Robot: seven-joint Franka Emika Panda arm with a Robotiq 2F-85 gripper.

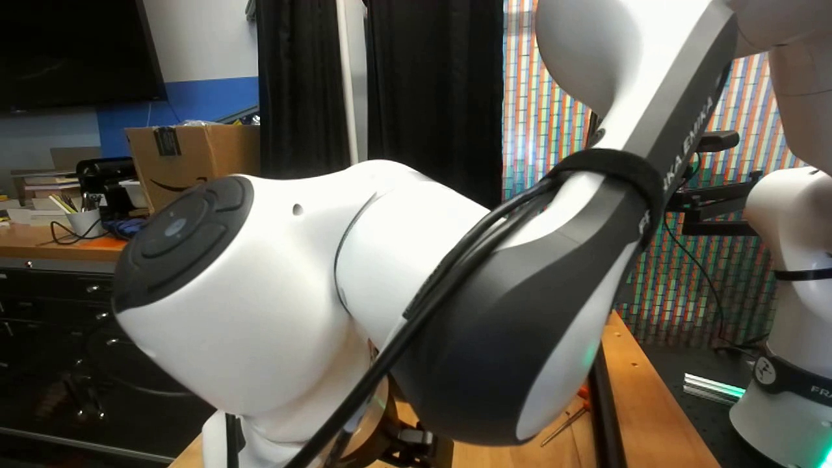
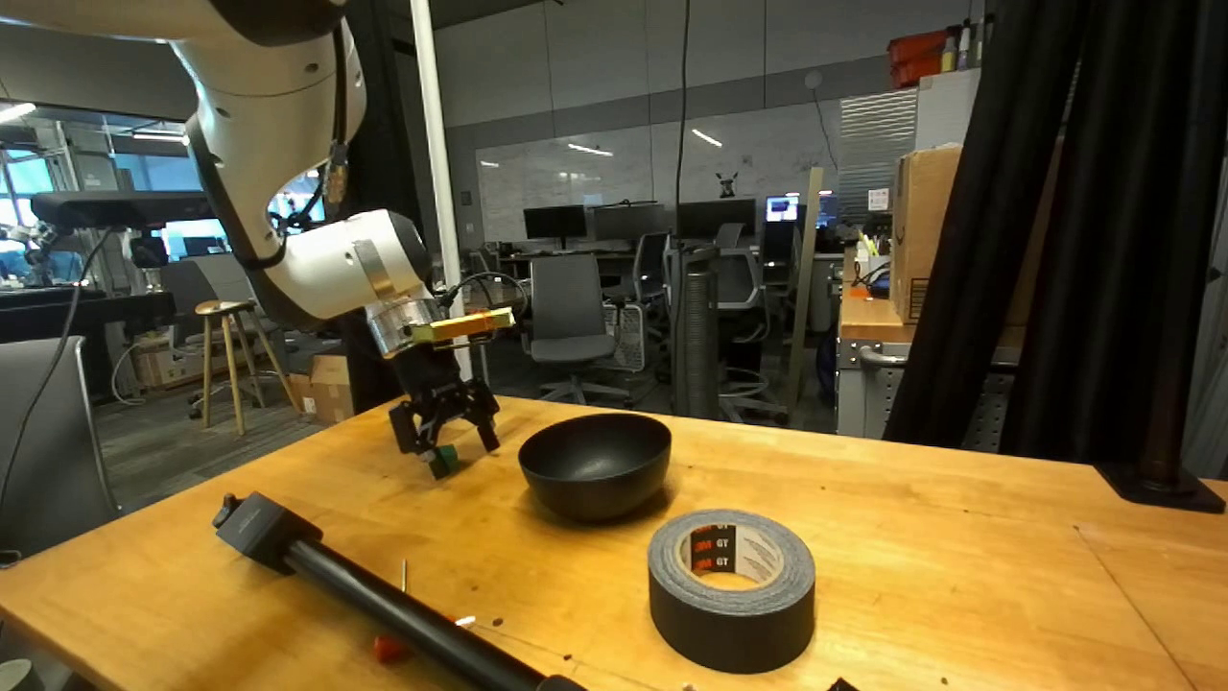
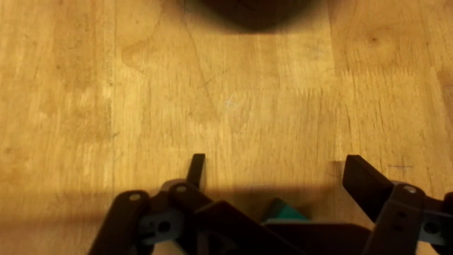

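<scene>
Low over the wooden table, my gripper (image 2: 466, 455) stands open near the far edge. In the wrist view its fingers (image 3: 361, 180) are wide apart. A small green block (image 2: 446, 457) lies by the fingers in exterior view 2. From the wrist, the green block (image 3: 287, 214) shows only partly, between the two sides and partly covered by the gripper's dark linkage. To the right stands a black bowl (image 2: 595, 461), apart from the gripper; the dark shape of the bowl (image 3: 254, 17) enters the wrist view at the top. Exterior view 1 has the fingertips hidden.
A roll of grey tape (image 2: 733, 645) sits in front of the bowl. A black bar (image 2: 391, 605) crosses the table's front left, with a red-handled screwdriver (image 2: 391, 649) beside it. The table's right side (image 2: 956, 541) is largely clear.
</scene>
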